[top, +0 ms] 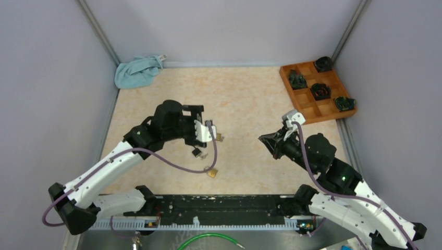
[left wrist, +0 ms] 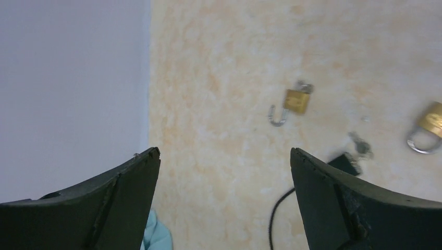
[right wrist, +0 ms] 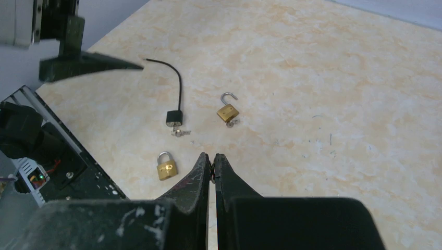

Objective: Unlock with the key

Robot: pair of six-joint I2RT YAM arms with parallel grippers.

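Observation:
Three locks lie apart on the tabletop. One brass padlock [right wrist: 228,112] has its shackle swung open, with a key [left wrist: 304,87] at its bottom. The other brass padlock [right wrist: 167,170] looks closed, nearest the front edge. Between them is a black lock [right wrist: 174,118] with a long black cable shackle, and small keys [right wrist: 181,133] lie against it. My left gripper is open above the table, its fingers empty. Over the right side of the table my right gripper is shut, with nothing visible between its fingertips. The left arm partly covers the locks in the top view.
A wooden compartment tray [top: 307,112] with dark items stands at the back right. At the back left is a bunched blue cloth [top: 136,73]. Free tabletop [top: 245,94] spreads across the middle and back. Purple hoses run along both arms.

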